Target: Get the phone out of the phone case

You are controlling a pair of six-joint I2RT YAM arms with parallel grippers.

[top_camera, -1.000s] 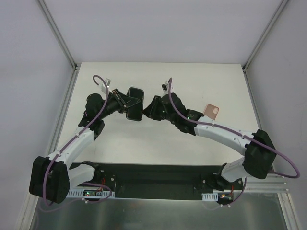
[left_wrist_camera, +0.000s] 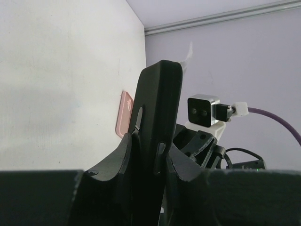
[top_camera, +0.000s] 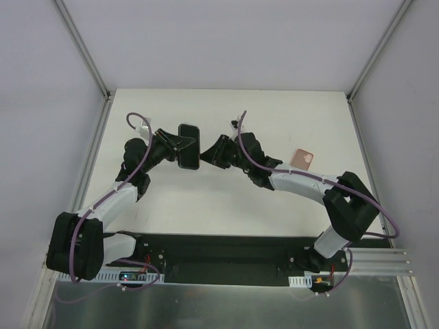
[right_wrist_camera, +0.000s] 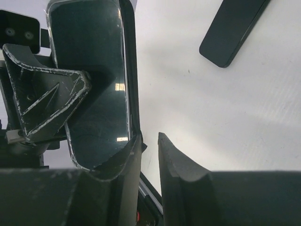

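Observation:
A dark phone in its case is held upright by my left gripper near the middle of the top view; in the left wrist view the black case stands between that gripper's fingers. The right wrist view shows the phone's glass face at the left, a left-gripper finger over it. My right gripper is at the right side of the phone, its fingers slightly apart at the case's edge, with nothing clearly between them.
A pink flat object lies on the right of the white table. A dark flat slab lies in the right wrist view, hidden in the top view. The table's front is clear.
My left gripper and the phone have moved slightly left. The right gripper has shifted slightly left, and its arm's base links have shifted too.

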